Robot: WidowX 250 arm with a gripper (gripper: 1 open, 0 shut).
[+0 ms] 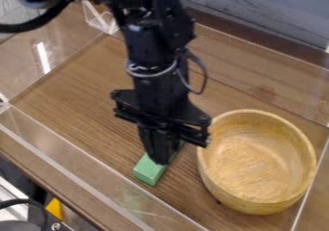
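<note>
The black gripper (162,139) hangs over a green bar (146,171) on the wooden table (77,129), its lower end covering the bar's upper part. Whether the fingers are open or touching the bar is hidden by the gripper's body. To the right, beside the bar, sits a round pale yellow wooden bowl (255,187), empty as far as it shows.
A clear plastic holder (103,13) stands at the back left. A wall borders the back right. A black cable and a yellow piece lie at the lower left edge. The table's left is otherwise clear.
</note>
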